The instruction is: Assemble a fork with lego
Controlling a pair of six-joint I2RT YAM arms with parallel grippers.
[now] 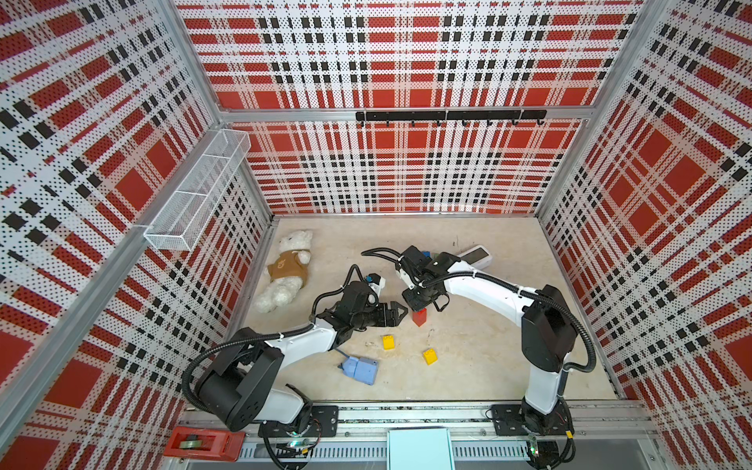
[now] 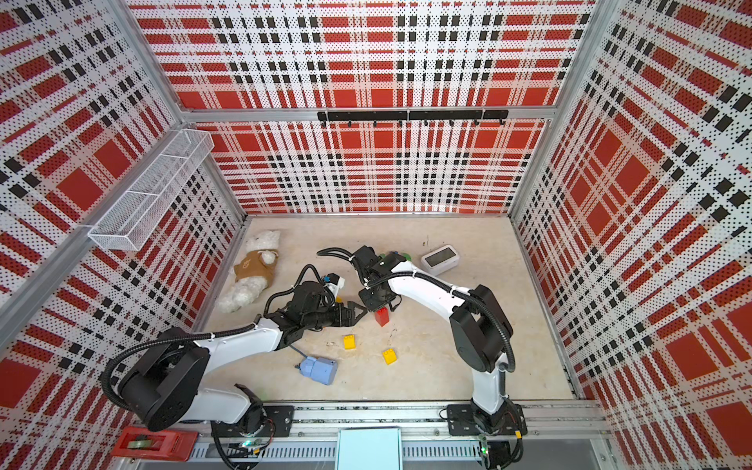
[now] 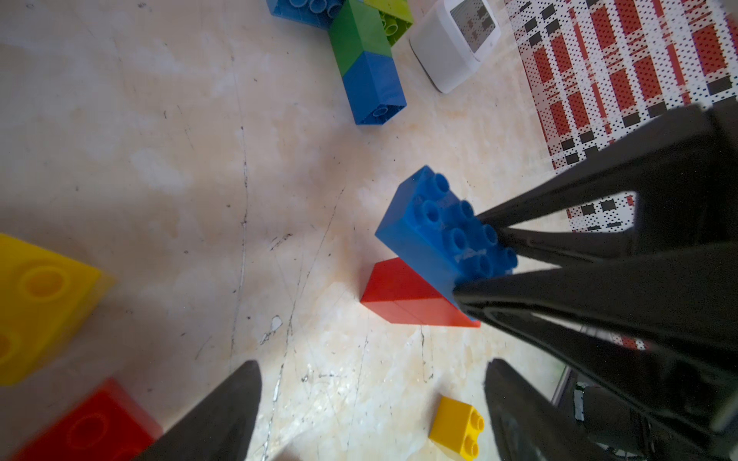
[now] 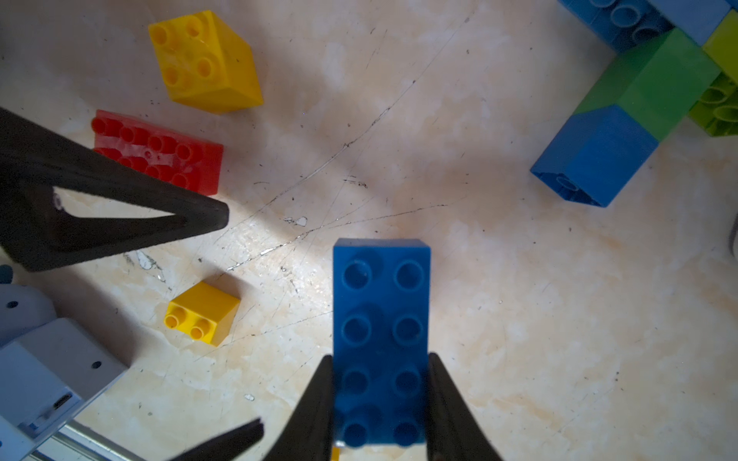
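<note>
My right gripper is shut on a blue brick [image 4: 382,307], which has its studs toward the right wrist camera. In the left wrist view, a red brick [image 3: 411,298] shows just below that blue brick; I cannot tell whether they touch. My left gripper stands open to the left of the right one, its fingers apart with nothing between them. A joined piece of green [image 4: 649,80] and blue bricks [image 4: 595,153] lies toward the back. Near the left gripper are a second red brick [image 4: 161,157] and a yellow brick [image 4: 211,65].
Two small yellow bricks, one on the left [image 1: 388,342] and one on the right [image 1: 430,356], lie in front of the grippers. A light-blue device [image 1: 359,369] sits at front left, a plush toy [image 1: 288,268] at back left, and a white device [image 2: 440,259] at the back. The table's right side is mostly free.
</note>
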